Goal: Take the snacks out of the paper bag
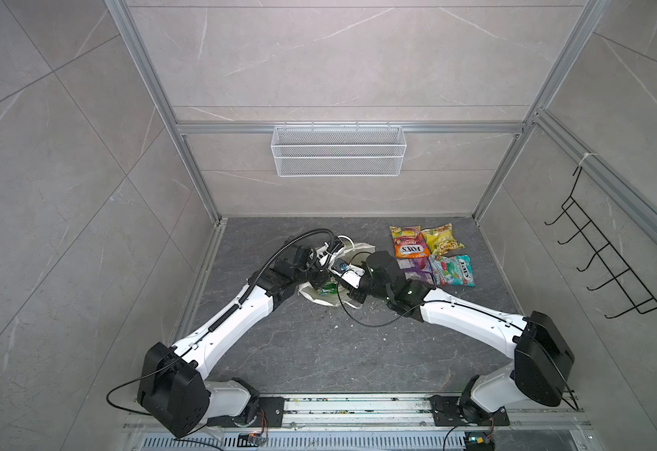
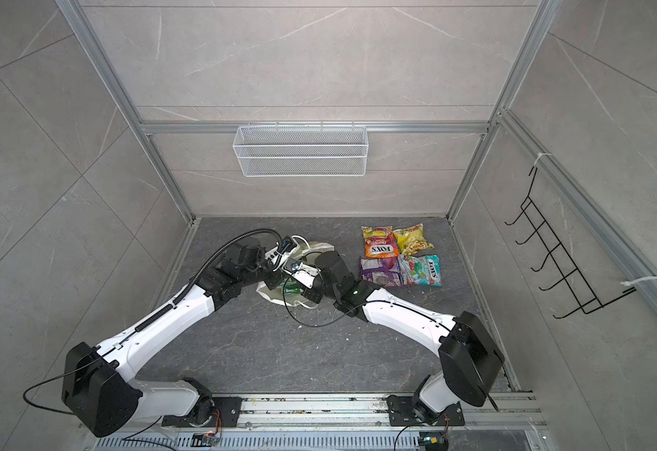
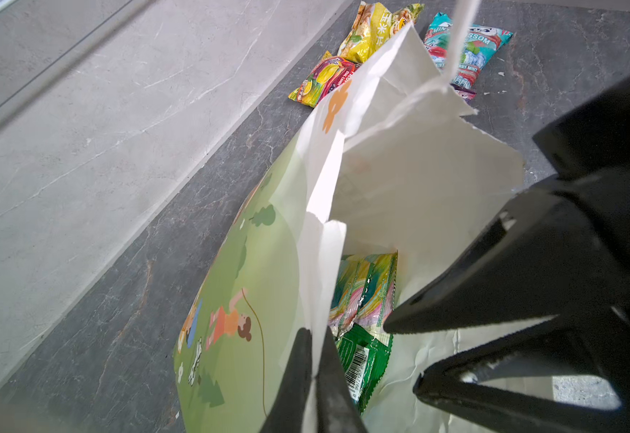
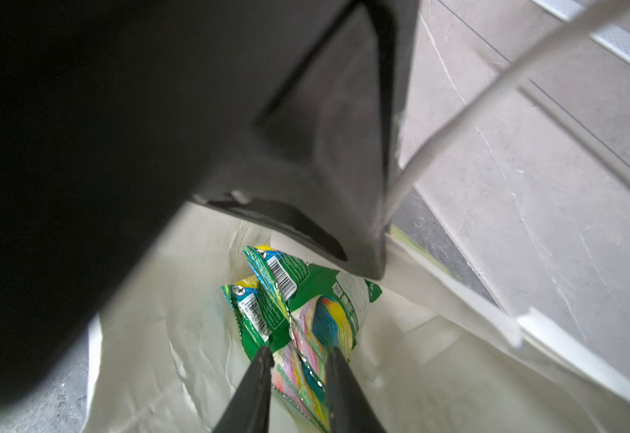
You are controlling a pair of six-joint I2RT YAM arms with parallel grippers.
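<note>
The paper bag (image 3: 242,310) stands in the middle, white inside, green with cartoons outside. My left gripper is shut on its rim. Green snack packs (image 4: 293,303) lie inside it. My right gripper reaches over the bag's mouth above those packs, fingertips a little apart in the right wrist view; whether they touch a pack is unclear. Its body is beside the left one in both top views and fills much of the left wrist view's right side.
Several removed-looking snack bags (image 1: 407,242) lie on the floor (image 1: 343,353) at back right. A wire basket (image 1: 338,150) hangs on the back wall, a black hook rack (image 1: 606,255) on the right wall. The front floor is clear.
</note>
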